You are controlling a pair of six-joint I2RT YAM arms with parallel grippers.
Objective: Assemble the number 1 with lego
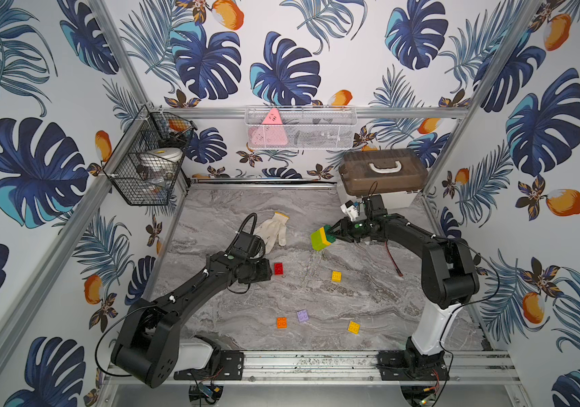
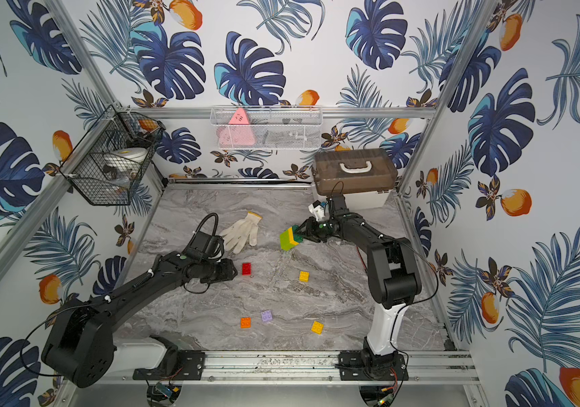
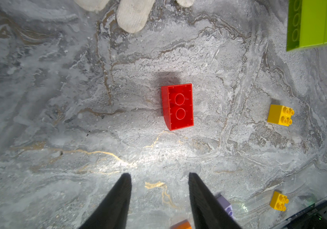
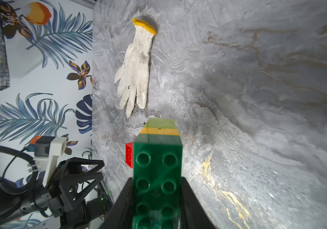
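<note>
My right gripper (image 1: 342,234) is shut on a green, yellow and lime lego stack (image 1: 319,239), held in mid-table; its studded green side (image 4: 156,168) fills the lower centre of the right wrist view. My left gripper stands open, empty, above the table near a red brick (image 3: 178,106), which lies with its hollow underside showing in the left wrist view. A yellow brick (image 1: 336,276) lies right of centre. Near the front are an orange brick (image 1: 281,322), a purple brick (image 1: 302,315) and another yellow brick (image 1: 353,327).
A white glove (image 1: 273,227) lies behind the red brick. A lidded toolbox (image 1: 381,173) stands at the back right, with a red cable (image 1: 393,264) near the right arm. Wire baskets (image 1: 300,139) hang on the walls. Bare marble lies between the bricks.
</note>
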